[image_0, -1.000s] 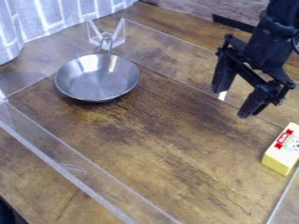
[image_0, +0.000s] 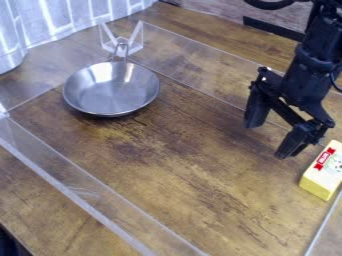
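My black gripper (image_0: 274, 128) hangs at the right side of the camera view, open, with nothing visible between its fingers. It is low over the wooden table (image_0: 174, 180), just up and to the left of a yellow box (image_0: 321, 174) with a red label at the right edge. A steel pan (image_0: 107, 88) lies at the upper left, well apart from the gripper.
A small clear folded object (image_0: 123, 38) stands behind the pan. Clear panels border the work area along the left, back and lower right. The middle and front of the table are bare.
The gripper has moved downward in the view, closer to the table and the yellow box. The pan and box look unmoved.
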